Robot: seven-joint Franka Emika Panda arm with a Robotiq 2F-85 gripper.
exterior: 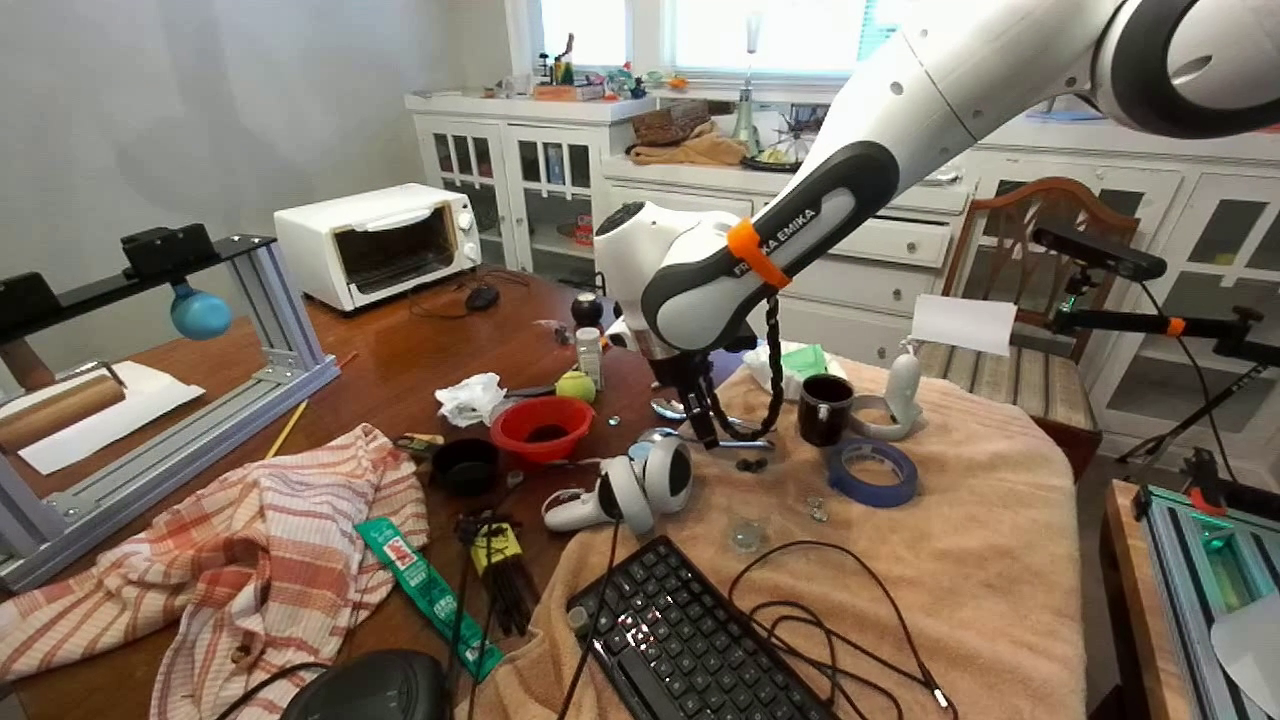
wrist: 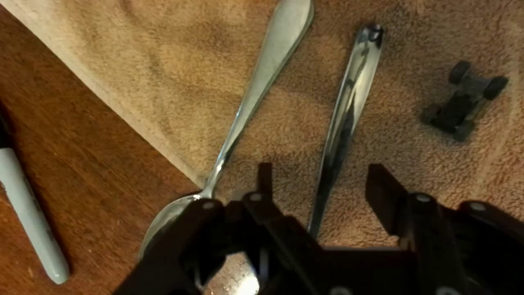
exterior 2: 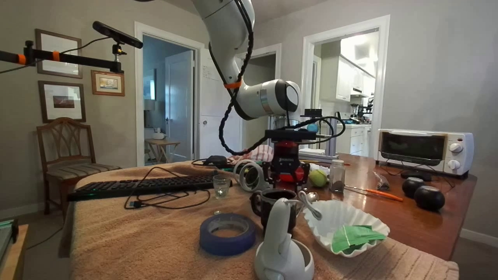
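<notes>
In the wrist view my gripper is partly open, its two dark fingers apart on either side of a shiny metal utensil handle (wrist: 349, 103). The handle lies on the tan towel; its lower end runs out of sight behind the gripper. Left of it lies a second utensil, a spoon (wrist: 250, 100), its bowl over the wooden table and partly covered by the left finger. Nothing appears gripped. Seen in exterior view 1, the gripper (exterior: 710, 442) points down, low over the utensils, near the towel's edge.
A small dark toy car (wrist: 459, 103) is right of the handle, and a grey marker (wrist: 32, 214) lies on the wood. Around the gripper stand a black mug (exterior: 824, 410), blue tape (exterior: 872, 472), a white headset controller (exterior: 666, 474) and a red bowl (exterior: 528, 434). Bare towel lies at front right.
</notes>
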